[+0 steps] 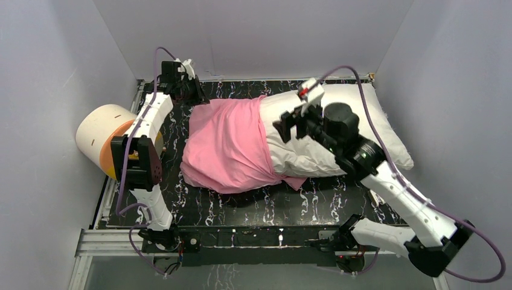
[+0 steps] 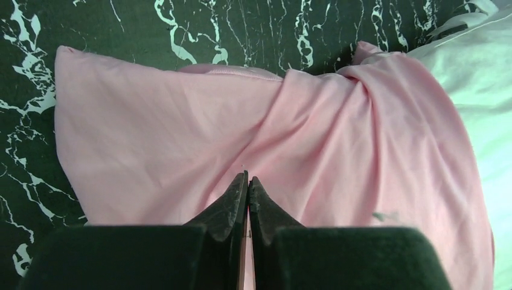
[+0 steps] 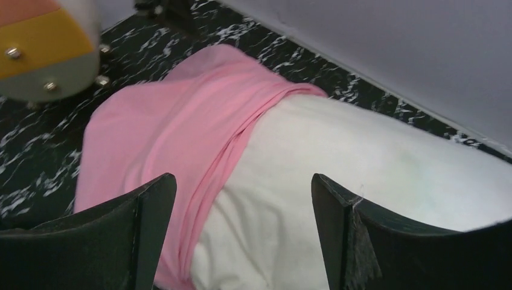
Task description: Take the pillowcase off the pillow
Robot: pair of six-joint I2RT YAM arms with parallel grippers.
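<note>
The pink pillowcase [image 1: 226, 145] covers the left part of the white pillow [image 1: 368, 121], whose right part lies bare. My left gripper is shut on the pillowcase, with the cloth's edge pinched between its fingertips; in the top view it stands at the pillowcase's far left corner. In the left wrist view, the pillowcase [image 2: 163, 127] spreads flat beyond the tips. My right gripper is open and raised over the pillow, empty between its wide-apart fingers. Through them the right wrist view shows the pillowcase's bunched edge [image 3: 235, 145] crossing the white pillow [image 3: 338, 151].
A white and orange cylinder [image 1: 99, 136] stands at the left, close beside the left arm. Grey walls enclose the back and both sides. A strip of the black marbled table [image 1: 253, 208] is bare in front of the pillow.
</note>
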